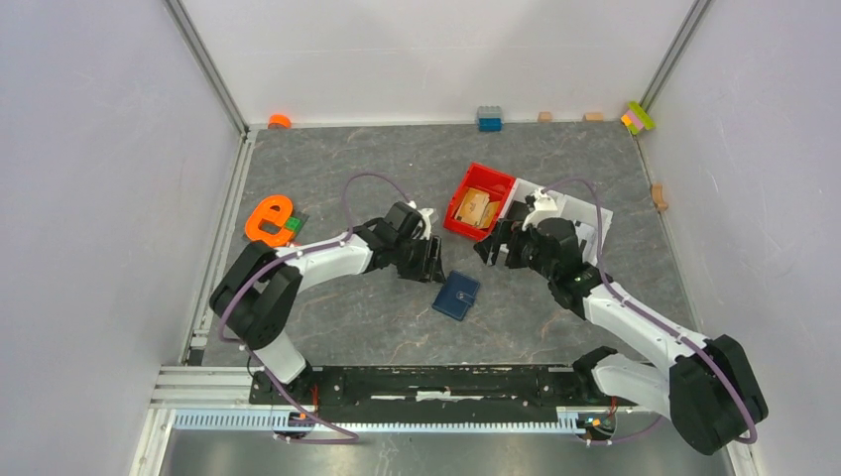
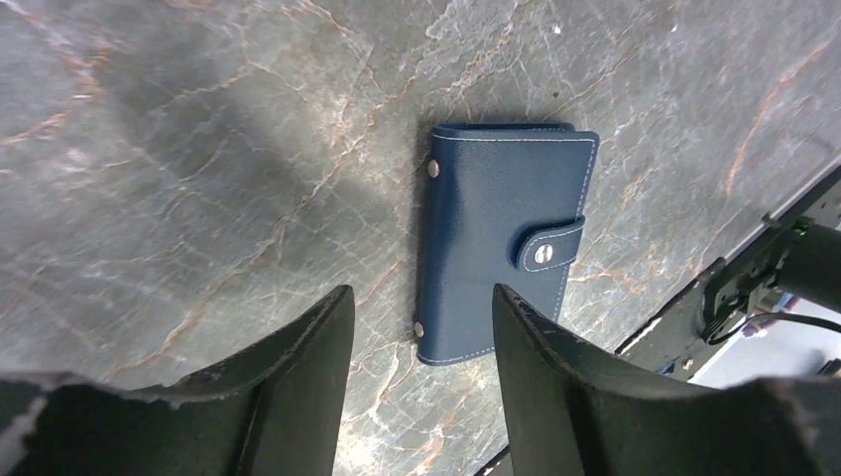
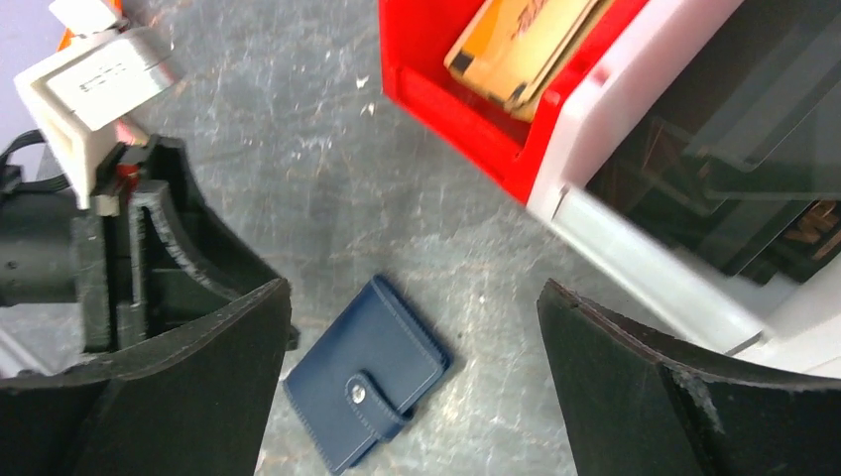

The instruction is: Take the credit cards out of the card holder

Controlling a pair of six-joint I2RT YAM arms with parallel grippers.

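Observation:
A closed dark blue leather card holder (image 1: 456, 295) with a snapped strap lies flat on the grey table. In the left wrist view it (image 2: 501, 228) fills the middle, beyond the fingertips of my left gripper, which stands open with nothing between them; from above, this gripper (image 1: 428, 260) hovers just up-left of the holder. My right gripper (image 1: 495, 242) is open and empty, above and right of the holder; in the right wrist view the holder (image 3: 347, 357) shows below. No cards are visible.
A red bin (image 1: 464, 226) with cardboard items and a white bin (image 1: 585, 208) stand behind the right gripper. An orange toy (image 1: 258, 218) lies at the far left, small blocks (image 1: 489, 124) along the back. The front-middle table is clear except for the card holder.

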